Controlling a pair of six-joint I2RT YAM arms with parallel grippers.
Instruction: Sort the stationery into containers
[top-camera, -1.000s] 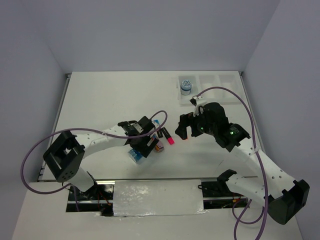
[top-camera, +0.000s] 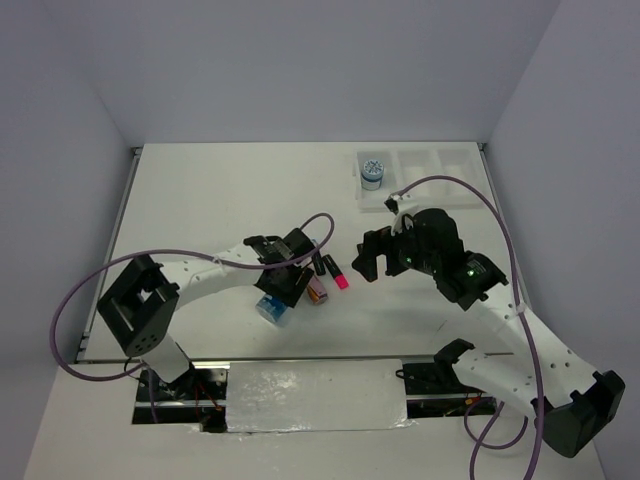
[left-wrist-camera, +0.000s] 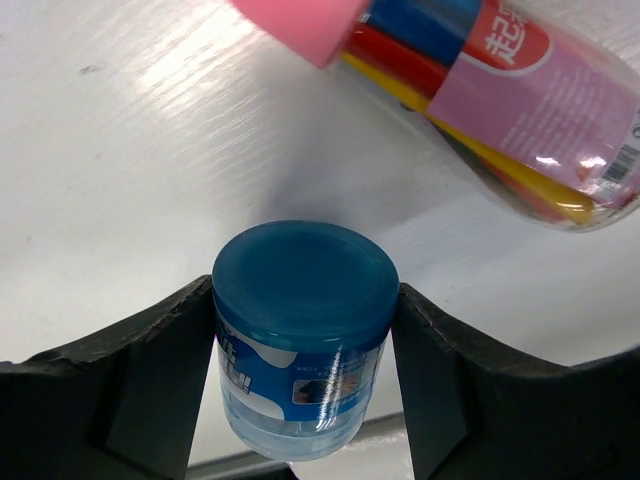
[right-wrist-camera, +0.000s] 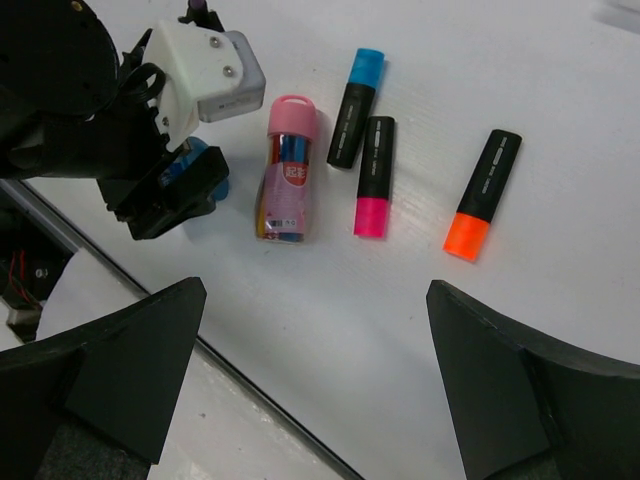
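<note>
My left gripper is shut on a cylindrical container with a blue lid (left-wrist-camera: 305, 280), low over the table left of a pink-capped marker bottle (right-wrist-camera: 285, 190). A blue-and-black highlighter (right-wrist-camera: 350, 120), a pink-and-black one (right-wrist-camera: 375, 175) and an orange-and-black one (right-wrist-camera: 485, 190) lie on the table to its right. My right gripper is open above the table, nothing between its fingers. The white compartment tray (top-camera: 430, 165) at the back right holds a blue-and-white cylinder (top-camera: 371, 174) in its left compartment.
The back left and middle of the white table (top-camera: 200, 190) are clear. Grey walls bound the table at the back and sides; its front edge runs just below the left gripper.
In the top view my left gripper has shifted very slightly and its arm's cable has moved. The right arm has moved a little, its cable swaying; the objects look unchanged.
</note>
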